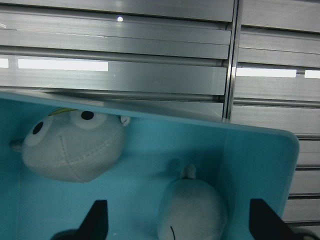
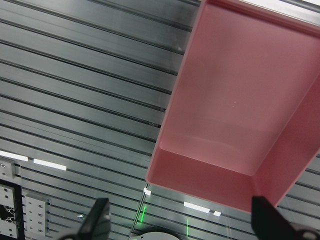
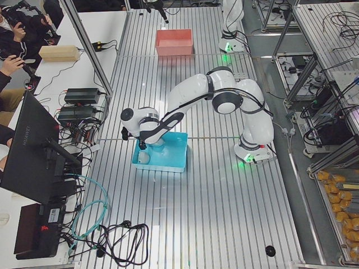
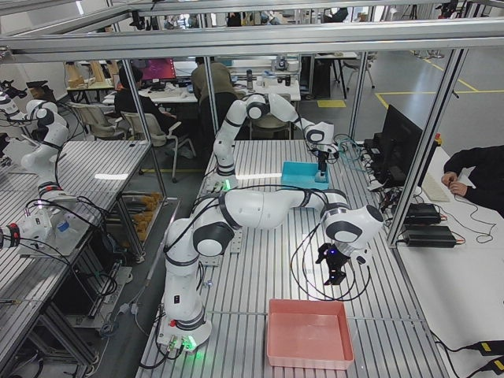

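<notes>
A blue bin [image 3: 171, 157] holds two grey plush toys; in the left wrist view one with big eyes [image 1: 75, 147] lies by the far wall and the other [image 1: 192, 210] by the right end. My left gripper is open just above the bin, over the second toy, nothing visibly between its fingers. An empty pink bin [image 2: 235, 100] sits on the other part of the slatted table. My right gripper hangs open beside and over that bin.
A monitor [image 3: 31, 145], power boxes and cables line the side table. Loose black cables [image 3: 126, 252] lie on the slats. The table between the two bins is largely clear.
</notes>
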